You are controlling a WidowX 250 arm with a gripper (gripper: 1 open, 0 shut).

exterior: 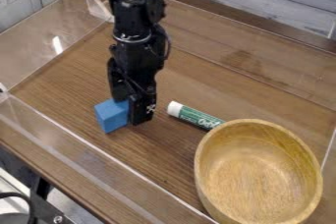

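Observation:
My gripper (133, 104) is low at the centre-left of the camera view, its dark fingers open over a blue block (113, 119) and partly hiding that block's upper right part. Whether the fingertips touch the block I cannot tell. A green tube (197, 116) with a white end lies to the right, apart from the gripper.
A yellow oval bowl (256, 174) fills the lower right. The wooden surface (237, 71) is clear at the back right. Clear edging runs along the left, and a black cable lies at the bottom left corner.

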